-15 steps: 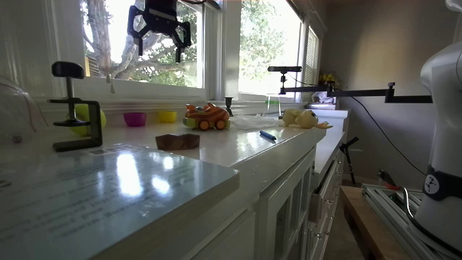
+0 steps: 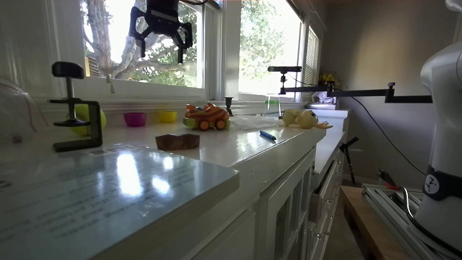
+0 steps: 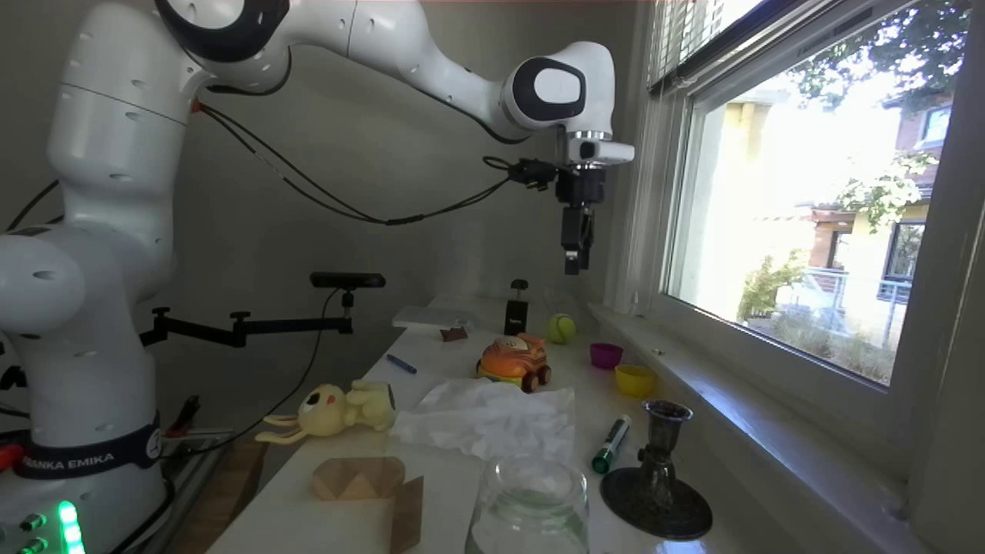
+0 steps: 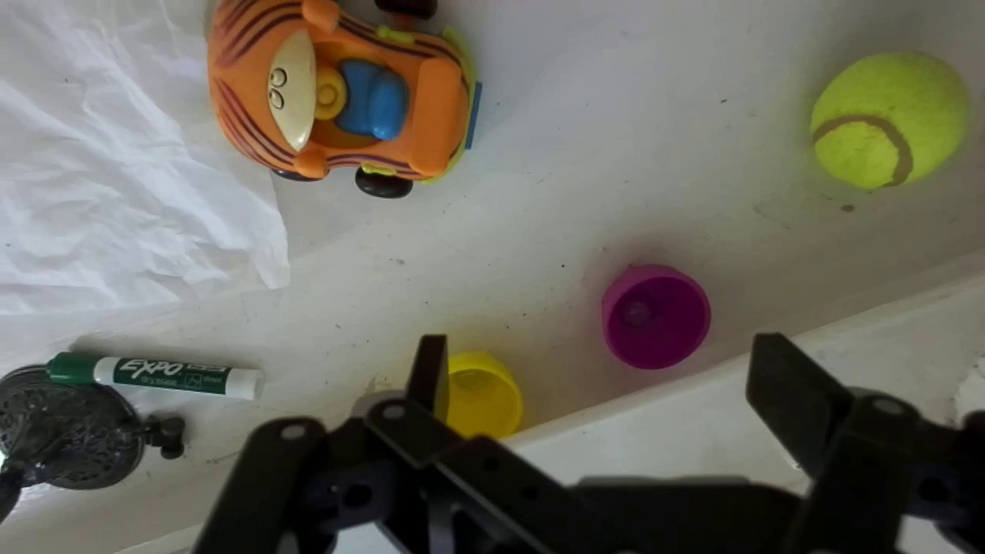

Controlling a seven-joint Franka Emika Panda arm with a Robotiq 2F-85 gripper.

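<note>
High above the white counter, in front of the window, hangs my gripper point(image 2: 162, 60), open and with nothing between its fingers. Seen from the wrist, the gripper spans the area over two small cups. The purple cup point(image 4: 656, 317) stands upright on the counter near the sill, between the fingertips in that view but far below them. A yellow cup point(image 4: 485, 395) is partly covered by the left finger. Both the purple cup point(image 3: 606, 355) and the yellow cup point(image 3: 635, 379) stand side by side along the sill in exterior view 2, apart from each other.
An orange toy car point(image 4: 342, 92), a tennis ball point(image 4: 889, 120), crumpled white paper point(image 4: 120, 166) and a green marker point(image 4: 157, 374) lie around the cups. A dark candlestick point(image 3: 658, 480) and a glass jar point(image 3: 530, 508) stand nearer that camera. A black clamp point(image 2: 78, 106) rises beyond the cups.
My gripper has shifted very slightly right and down in exterior view 1, still open. The things on the counter have not moved.
</note>
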